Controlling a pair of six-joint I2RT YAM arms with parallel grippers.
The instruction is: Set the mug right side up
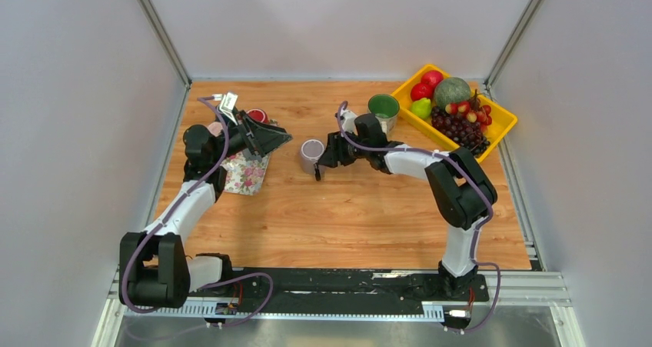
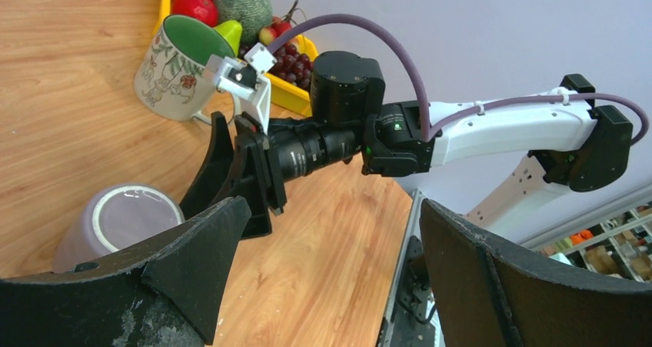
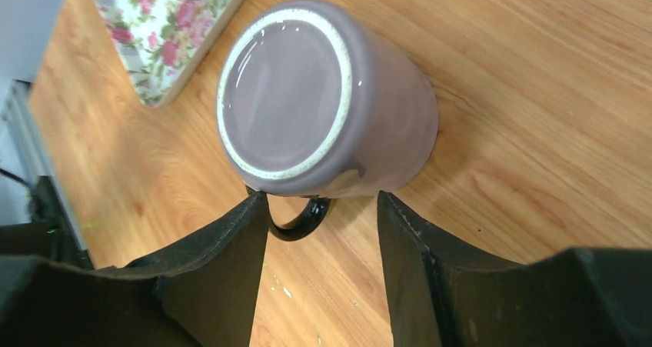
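Note:
A lilac mug (image 1: 311,152) stands bottom up on the wooden table (image 1: 338,224), its pale base ring uppermost and its dark handle (image 3: 300,224) low on the near side in the right wrist view. My right gripper (image 1: 329,156) is at the mug's right side, open, its fingertips by the base edge and handle with nothing held. My left gripper (image 1: 273,135) is open above the table to the left of the mug, empty; the mug shows beyond its fingers in the left wrist view.
A green-lined mug (image 1: 383,110) stands behind my right arm, beside a yellow basket (image 1: 500,131) of fruit. A floral board (image 1: 246,178) lies under my left arm. The front middle of the table is clear.

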